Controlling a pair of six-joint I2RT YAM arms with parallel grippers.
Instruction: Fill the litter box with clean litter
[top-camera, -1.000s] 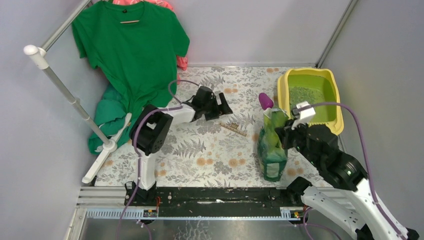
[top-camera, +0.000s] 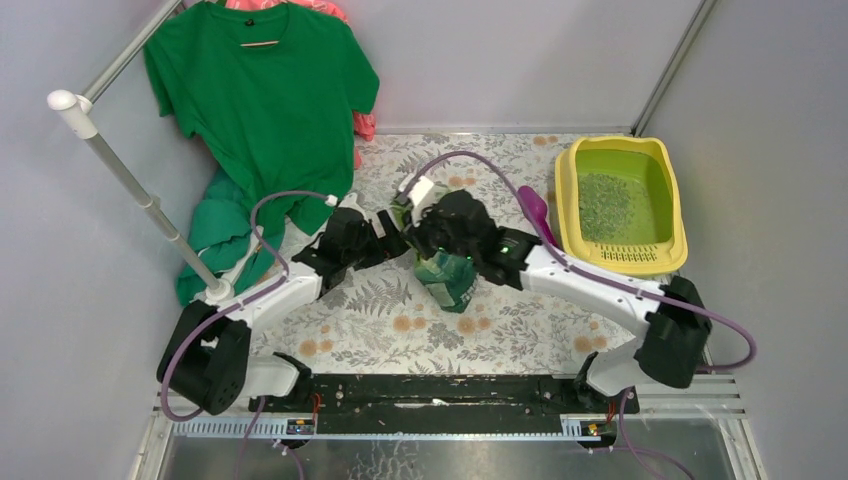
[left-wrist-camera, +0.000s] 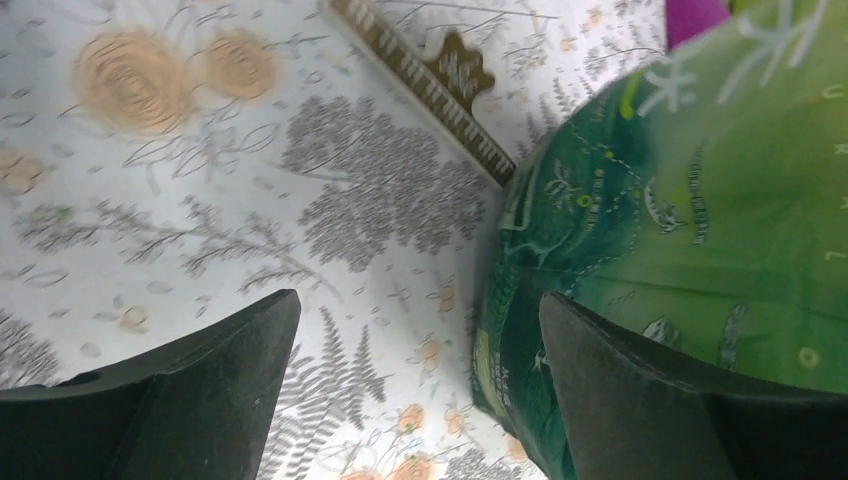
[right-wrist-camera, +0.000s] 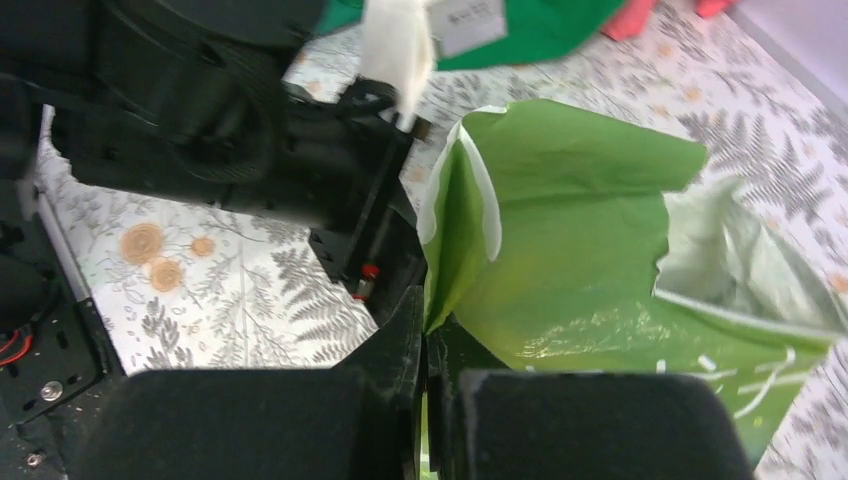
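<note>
Near the table's middle, the green litter bag (top-camera: 447, 283) hangs tilted from my right gripper, whose fingers are pinched shut on the bag's upper edge. The torn white-lined top of the bag shows in the right wrist view. My left gripper stands open to the left of the bag. In the left wrist view, one of its fingers (left-wrist-camera: 640, 390) overlaps the bag, and bare tabletop shows through the gap. The yellow-green litter box (top-camera: 568, 215) at the back right has a patch of litter (top-camera: 605, 207) on its floor.
A purple scoop (top-camera: 536, 212) lies beside the box. A flat brown strip (left-wrist-camera: 425, 85) is on the table beyond the bag. The green shirt (top-camera: 270, 95) hangs on a white rack (top-camera: 130, 180) at left. The front middle of the tabletop is clear.
My right gripper has carried the bag leftward from the right side to the table's middle, and the bag is now tilted. My left gripper has drawn back to the left.
</note>
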